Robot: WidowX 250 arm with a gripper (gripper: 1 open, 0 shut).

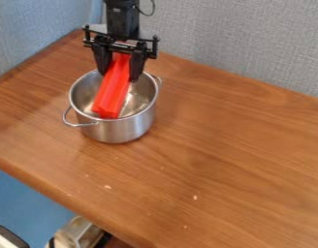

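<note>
My gripper (120,60) is shut on a long red object (112,87), which tilts down from between the fingers into a steel pot (136,122) with two wire handles. The lower part of the red object is inside the pot, in front of its back wall. The pot stands on the wooden table at the upper left.
The wooden table (220,160) is clear to the right and in front of the pot. Grey and blue panels rise behind it. Past the table's front left edge, at the bottom left, are some partly visible dark and metal items (78,231).
</note>
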